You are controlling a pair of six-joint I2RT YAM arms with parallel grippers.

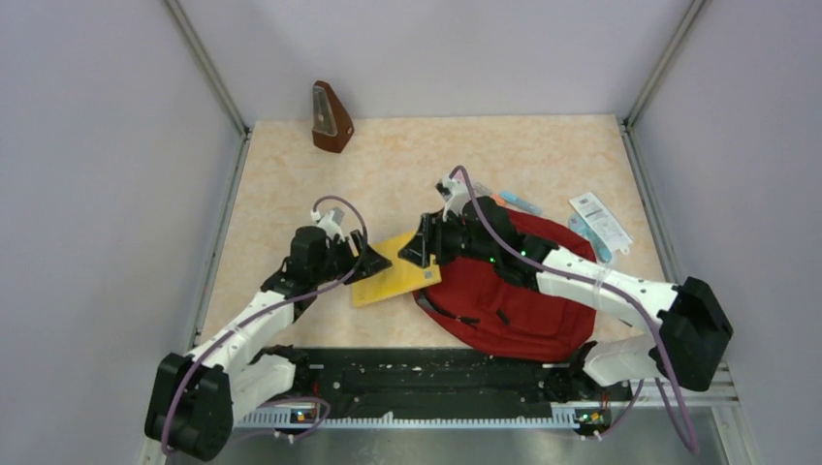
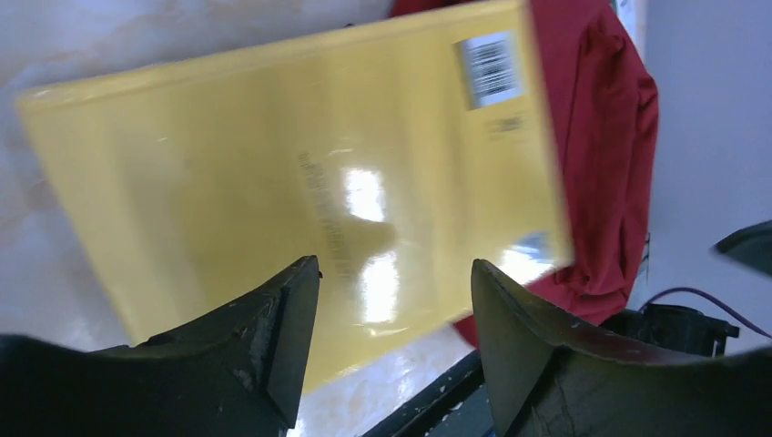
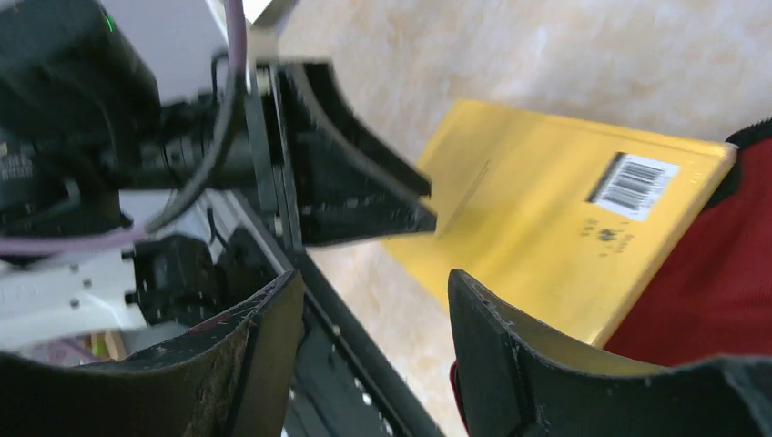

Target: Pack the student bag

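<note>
A flat yellow book (image 1: 393, 281) with a barcode label is loose over the table at centre. At its left side, my left gripper (image 1: 372, 260) has its fingers apart above it; in the left wrist view the book (image 2: 273, 182) stretches out beyond the fingers. My right gripper (image 1: 419, 250) is part open beside the book's right end. Whether its fingers touch the book cannot be told. The barcode end of the book (image 3: 564, 218) reaches to the edge of the red bag (image 1: 528, 320), which lies on the right of the table, partly under my right arm.
A brown metronome (image 1: 331, 121) stands at the back left. Past the bag are a white packet (image 1: 601, 221), a blue item (image 1: 521, 203) and other small stationery. Between the metronome and the book the table (image 1: 291, 184) is bare.
</note>
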